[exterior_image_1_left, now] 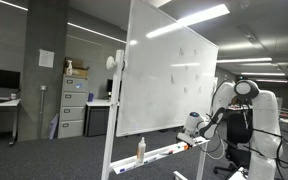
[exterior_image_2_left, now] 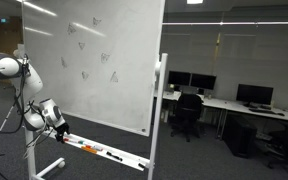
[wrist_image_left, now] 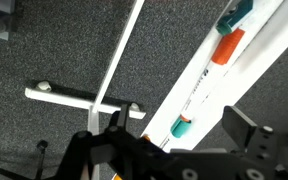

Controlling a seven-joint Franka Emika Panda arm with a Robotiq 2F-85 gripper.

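Open and empty, my gripper is over the whiteboard's tray [wrist_image_left: 205,84] in the wrist view, with one dark finger on each side of it. Between and ahead of the fingers lies a white marker [wrist_image_left: 201,85] with an orange part at one end and a teal tip at the other. A dark teal marker [wrist_image_left: 235,15] rests farther up the tray. Something orange [wrist_image_left: 150,172] is partly hidden near the left finger. From outside, the gripper [exterior_image_2_left: 63,134] is close to the tray's left end, below the large whiteboard [exterior_image_2_left: 94,60].
A bottle [exterior_image_1_left: 141,150] stands on the tray near the left post [exterior_image_1_left: 114,110]. More markers and an orange item [exterior_image_2_left: 90,149] lie along the tray [exterior_image_2_left: 132,159]. Desks and chairs are well behind; carpeted floor is open around the stand.
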